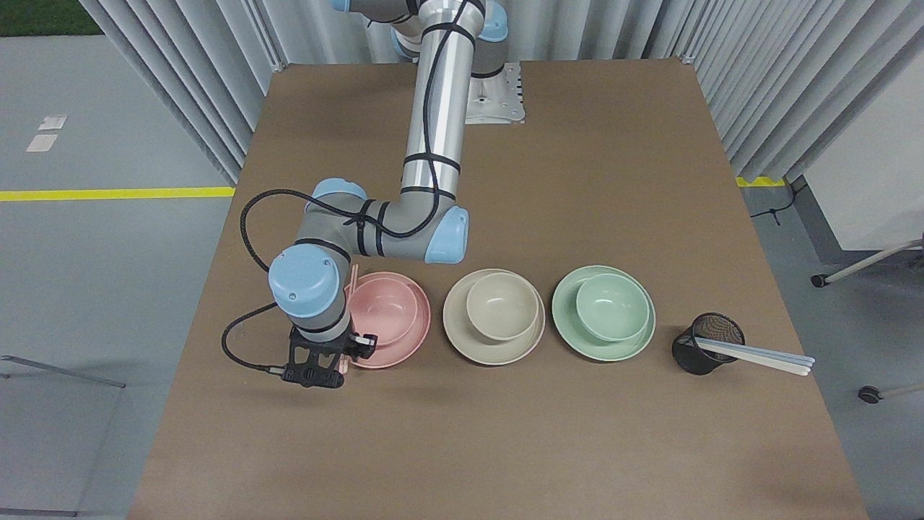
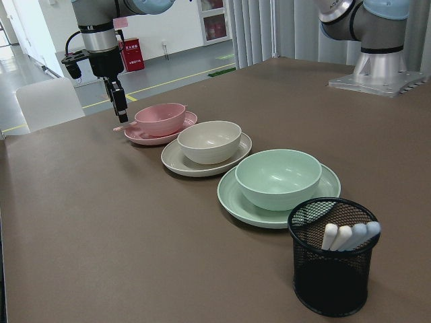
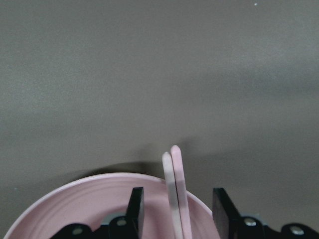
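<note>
My gripper hangs at the pink place setting, its two black fingers standing open in the wrist view, either side of a pair of pink chopsticks (image 3: 180, 189) lying across the rim of the pink plate (image 3: 84, 204). In the left view the pink bowl (image 2: 160, 118) sits on its plate, with the fingertips just left of it, near the chopsticks' end. The arm hides part of the pink setting in the front view.
A cream bowl (image 1: 502, 303) on its plate and a green bowl (image 1: 612, 305) on its plate stand to the right. Further right is a black mesh cup (image 1: 693, 360) with white and pale blue chopsticks (image 1: 762, 357). The front of the table is clear.
</note>
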